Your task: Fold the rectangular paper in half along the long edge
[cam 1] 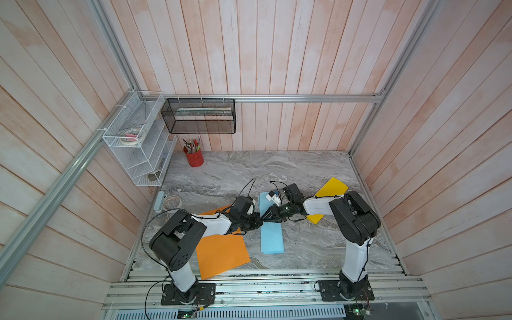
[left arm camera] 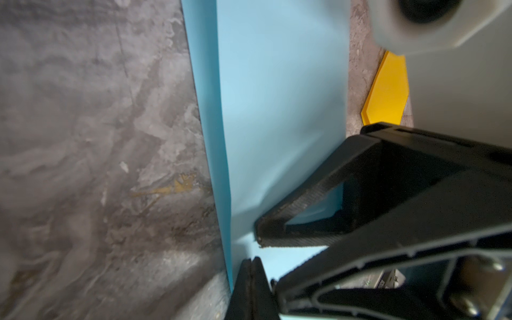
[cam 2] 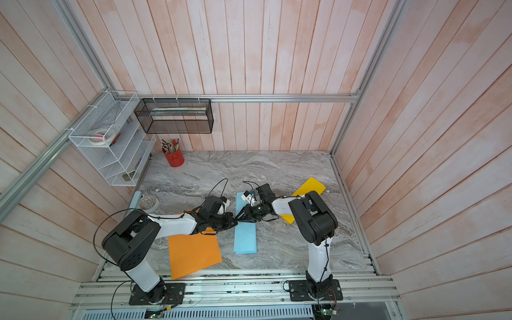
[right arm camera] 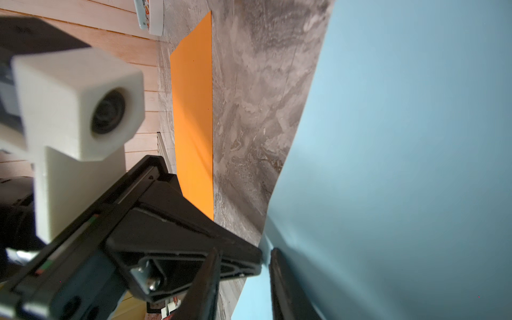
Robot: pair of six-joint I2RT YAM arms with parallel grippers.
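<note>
The light blue paper (cam 1: 272, 240) lies folded over lengthwise into a narrow strip between my two arms. In the left wrist view its upper layer (left arm camera: 282, 80) stops a little short of the lower layer (left arm camera: 205, 106), which shows as a thin band along the left side. My left gripper is shut at that left edge; whether any paper is between its fingers is unclear. Over the strip, close beside the left one, my right gripper stands open, its fingers apart above the blue surface. The two grippers hide the strip's middle in the top views.
Orange paper (cam 1: 224, 258) lies under the left arm, yellow paper (cam 1: 331, 187) under the right. A red pen cup (cam 1: 194, 158) and a tape roll (cam 1: 172, 202) stand further left. Bare tabletop (cam 1: 314, 245) surrounds the strip at front right.
</note>
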